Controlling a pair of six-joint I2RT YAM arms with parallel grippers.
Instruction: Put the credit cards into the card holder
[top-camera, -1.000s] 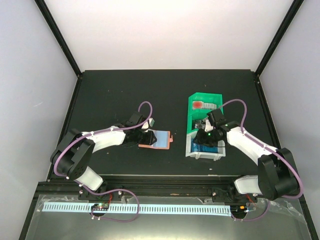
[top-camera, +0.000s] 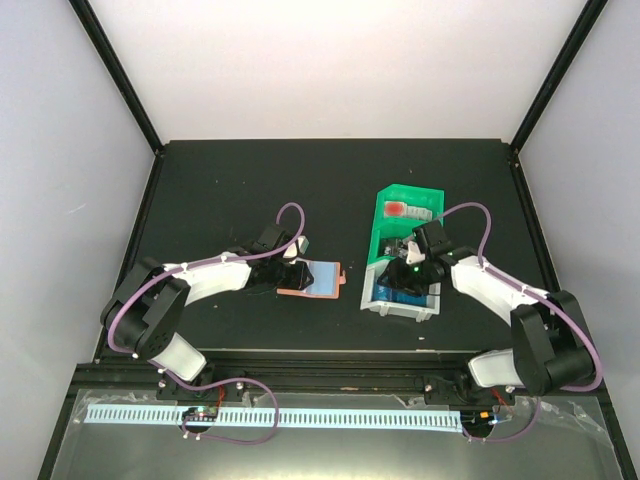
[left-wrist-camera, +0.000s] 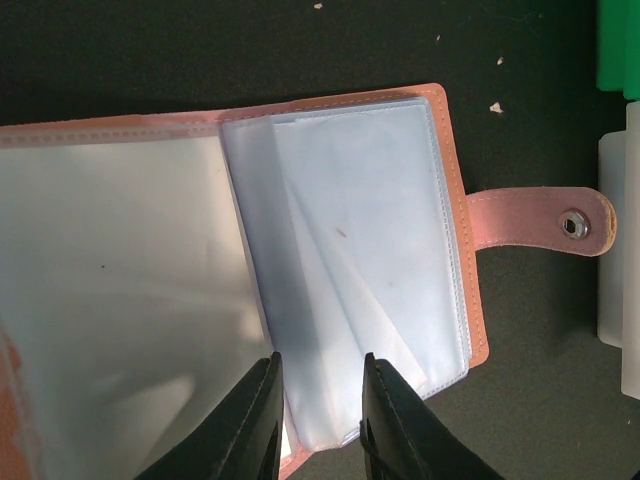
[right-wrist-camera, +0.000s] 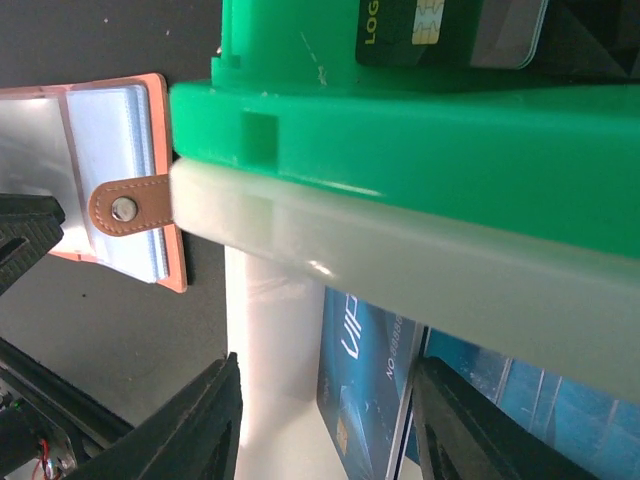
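The card holder (left-wrist-camera: 460, 230), pink-brown with clear sleeves, lies opened out on the table, its snap strap pointing at the bins. Over its sleeves my left gripper hangs part open, nothing between its fingers. In the right wrist view a blue card (right-wrist-camera: 360, 370) leans inside the white bin (right-wrist-camera: 265, 330), with another blue card (right-wrist-camera: 500, 385) beside it. My right gripper is open above the white bin, its fingers to either side of the first card; whether they touch it I cannot tell.
A green bin (top-camera: 384, 215) adjoins the white bin at its far end and holds a dark card (right-wrist-camera: 450, 30) and a red-and-white item (top-camera: 396, 209). Bare black table (top-camera: 270, 180) lies behind the holder.
The white bin has shifted left and slightly swung out of line with the green one. My right gripper has moved a little left with it. The left arm looks unmoved.
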